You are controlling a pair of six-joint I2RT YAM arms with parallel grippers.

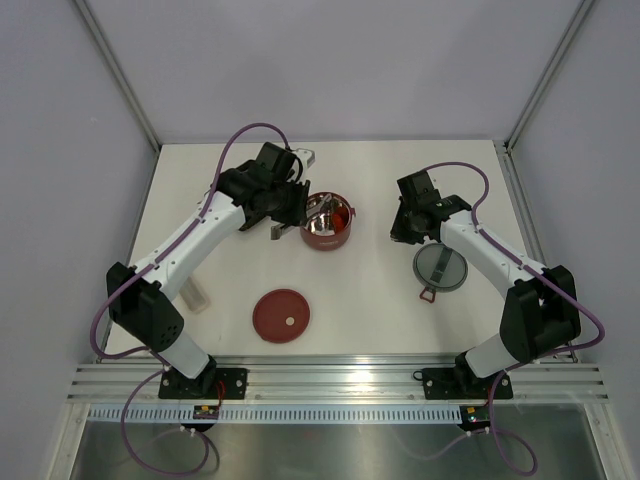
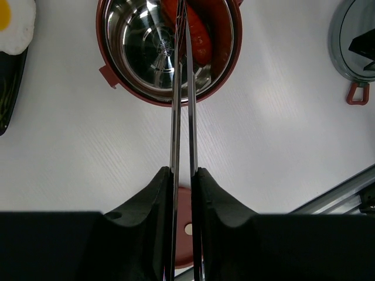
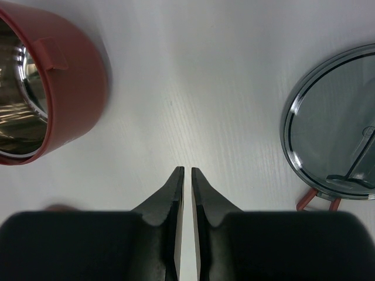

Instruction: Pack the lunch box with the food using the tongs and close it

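My left gripper is shut on steel tongs [image 2: 192, 146], whose tips reach into the red lunch box [image 1: 325, 237] at a sausage [image 2: 201, 47]; whether they grip it is hard to tell. The box [image 3: 79, 99] has a steel inner bowl. A fried egg [image 2: 13, 29] lies on a dark tray [image 2: 7, 93] left of it. My right gripper hangs right of the box, its fingertips close together with a narrow gap. A clear lid [image 3: 328, 123] with a red latch lies below and right of that gripper in the top view.
A red disc [image 1: 278, 315] lies at the front centre. A pale flat object [image 1: 193, 295] lies at the front left, beside my left arm. The table [image 1: 370, 300] is clear between the disc and the lid.
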